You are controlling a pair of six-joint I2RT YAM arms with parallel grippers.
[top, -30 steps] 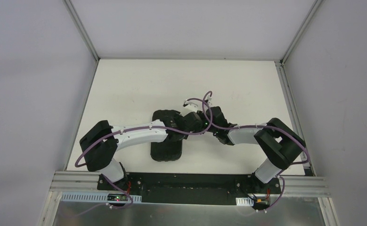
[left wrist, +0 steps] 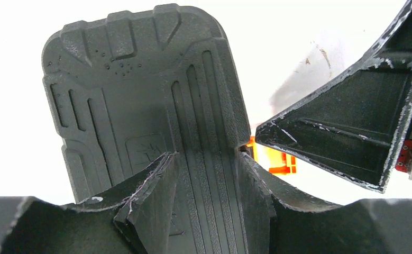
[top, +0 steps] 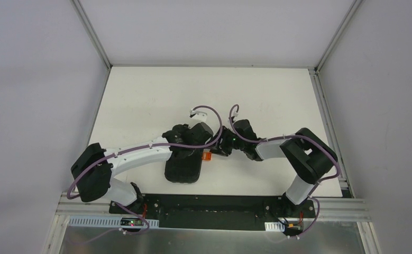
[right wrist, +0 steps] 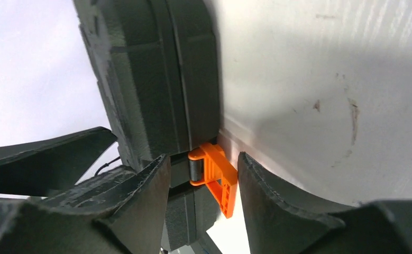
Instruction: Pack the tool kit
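The black tool case [top: 181, 169] lies on the table, its ribbed top [left wrist: 119, 116] filling much of the left wrist view. My left gripper is over it, fingertips apart with the case behind them; whether it grips the case is unclear. An orange latch [right wrist: 219, 177] sticks out from the case's side, also visible right of it in the top view. My right gripper is open at that latch, its fingertips either side of it.
The two arms are close together at the table's middle, the right gripper's body beside the left one. The white table [top: 150, 90] is clear at the back and on both outer sides.
The left arm and the case have shifted left, uncovering more of the orange latch in the top view. The right arm has moved slightly.
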